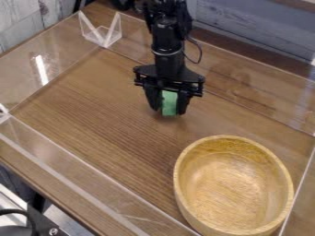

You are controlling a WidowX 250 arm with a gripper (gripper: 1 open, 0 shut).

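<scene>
My black gripper (168, 92) hangs down over the middle of the wooden table, its fingers around a small green object (169, 106). The green object is partly hidden by the gripper, and I cannot tell whether the fingers press on it or stand slightly apart from it.
A large yellow oval bowl (234, 217) sits at the front right. A clear plastic piece (102, 28) stands at the back left. The left and centre front of the table (99, 138) are bare, as is the area right of the gripper.
</scene>
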